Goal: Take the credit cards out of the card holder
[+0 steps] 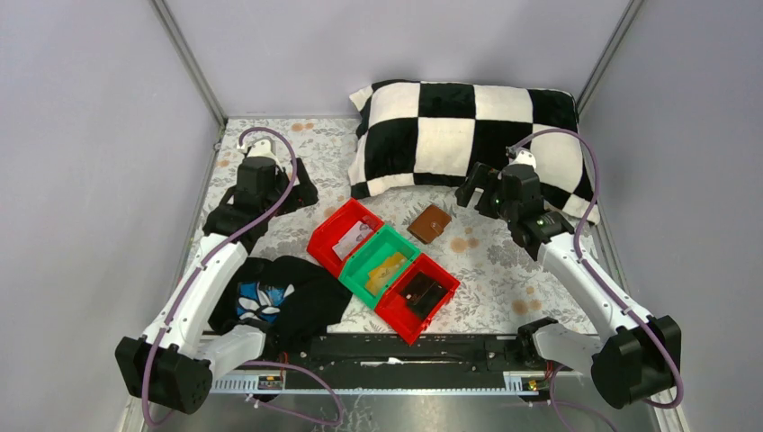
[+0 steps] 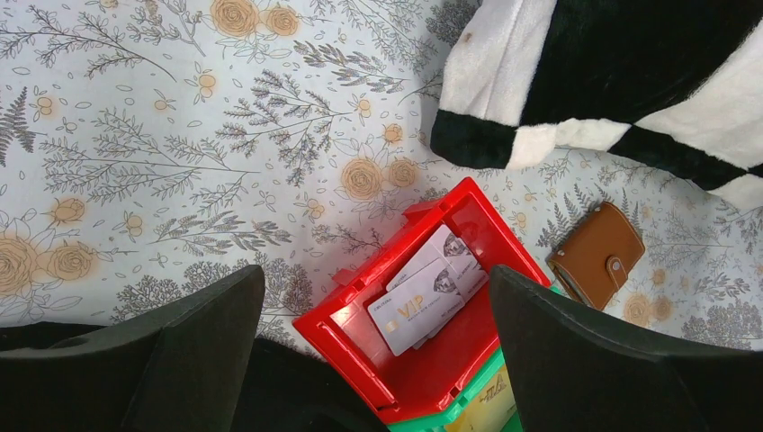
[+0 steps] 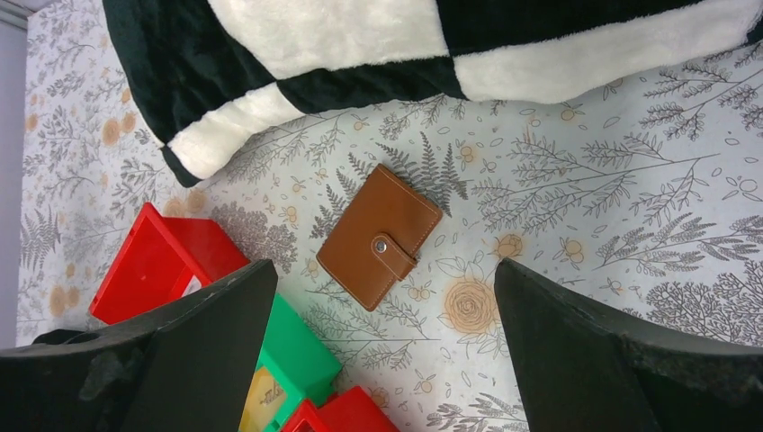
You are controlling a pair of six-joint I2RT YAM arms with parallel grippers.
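A brown leather card holder [image 1: 429,223] lies flat on the patterned cloth, its snap strap closed. No card shows outside it. In the right wrist view the holder [image 3: 373,229] sits between and beyond the fingers of my right gripper, which is open and empty. My left gripper also stands open with nothing held, hovering left of the bins. White cards [image 2: 418,301], one marked VIP, rest in the upper red bin [image 2: 355,346]. Yellow cards [image 1: 385,273] lie in the green bin [image 1: 369,255]; black items [image 1: 422,294] are in the lower red bin [image 1: 447,274].
A checkered black-and-white cushion [image 1: 445,133] fills the back of the table. A black cloth with a blue print [image 1: 292,297] lies at the front left. Bare patterned cloth [image 1: 504,279] spreads right of the card holder.
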